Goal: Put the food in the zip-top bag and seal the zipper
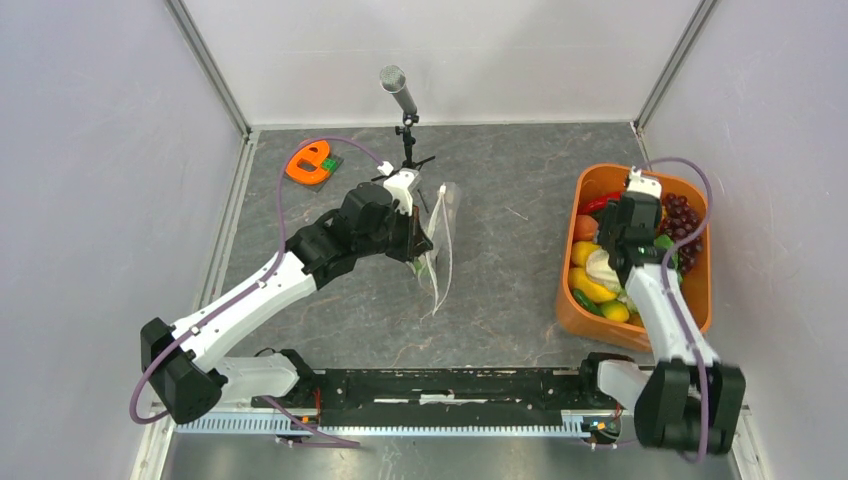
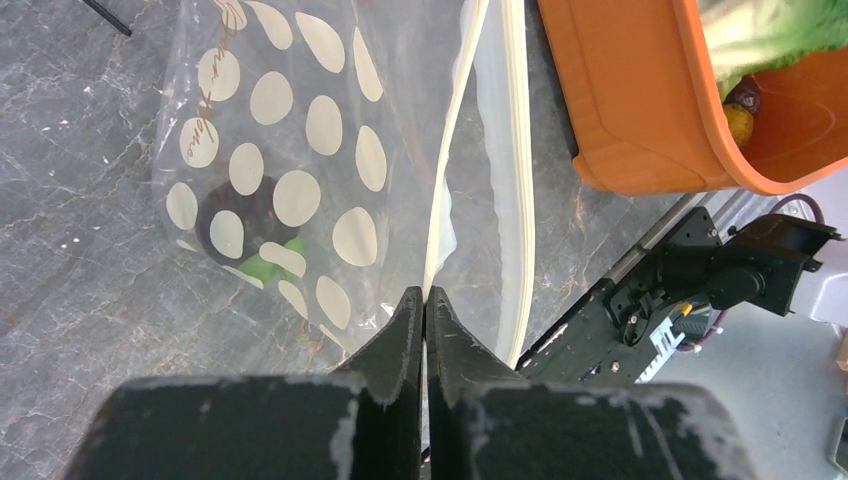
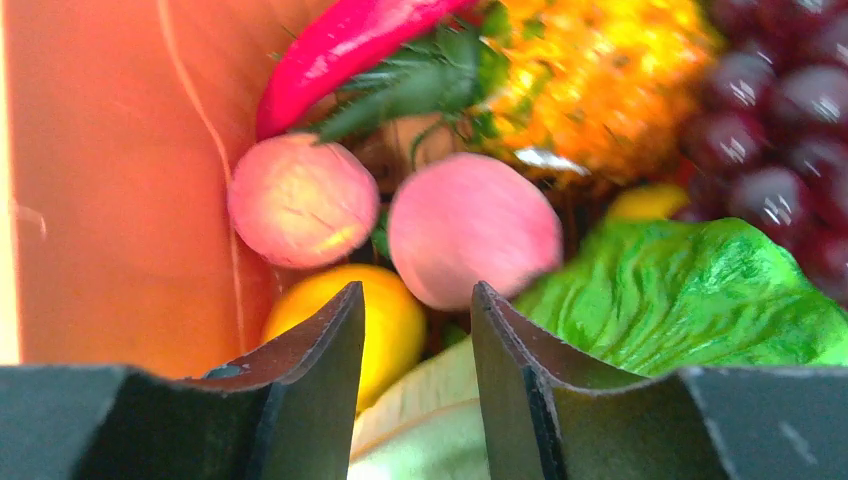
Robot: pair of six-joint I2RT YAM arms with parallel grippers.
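Observation:
The clear zip top bag (image 1: pixel 440 245) with white dots hangs mid-table, with my left gripper shut on its edge near the zipper; something green shows through it. My right gripper is part open, down inside the orange food bin (image 1: pixel 566 310), with nothing clearly held. Around its fingers in the right wrist view lie pink round fruits (image 3: pixel 470 225), a yellow fruit (image 3: pixel 345 300), green lettuce (image 3: pixel 670 290), a red pepper (image 3: pixel 350 50) and dark grapes (image 3: pixel 760 130).
An orange tool (image 1: pixel 309 158) lies at back left, beside a microphone-like cylinder on a stand (image 1: pixel 398 88). The table between bag and bin is clear.

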